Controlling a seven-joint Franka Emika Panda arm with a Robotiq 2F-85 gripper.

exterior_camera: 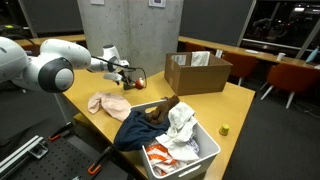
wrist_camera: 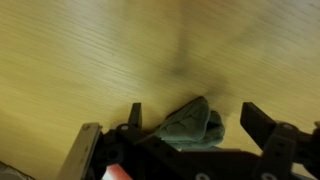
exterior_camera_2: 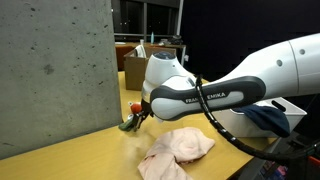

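Observation:
Wide apart in the wrist view, the fingers [wrist_camera: 262, 122] of my gripper have a gap between them. A dark grey-green cloth [wrist_camera: 190, 127] shows at the lower edge of that gap, its top poking up between the fingertips; I cannot tell whether they touch it. In exterior view 2 the same cloth [exterior_camera_2: 128, 122] lies on the table near the concrete wall, right by the gripper. A red item [exterior_camera_2: 136, 107] is close to the hand there, and a reddish edge also shows at the bottom of the wrist view.
A pink cloth [exterior_camera: 108, 104] lies on the table nearer the arm's base. The white bin [exterior_camera: 207, 146] at the front holds several cloths. An open cardboard box [exterior_camera: 196, 77] stands behind, and a small yellow-green object [exterior_camera: 224, 130] sits right of the bin.

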